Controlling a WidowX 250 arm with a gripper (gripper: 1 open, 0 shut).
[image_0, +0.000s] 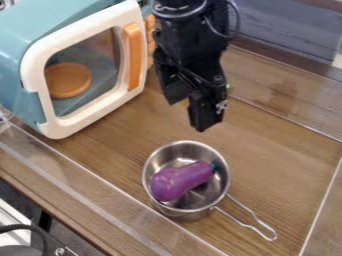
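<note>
A steel pot (203, 200) with a long wire handle sits on the wooden counter in the lower middle, holding a purple eggplant-shaped object (178, 181). My black gripper (190, 111) hangs open above and behind the pot, just right of the toy microwave. A small green bit shows behind it, mostly hidden.
A teal and white toy microwave (39, 60) with an orange handle stands at the upper left, an orange disc (67, 79) inside. The counter (283, 160) is clear on the right. A dark gap and cable are at the lower left.
</note>
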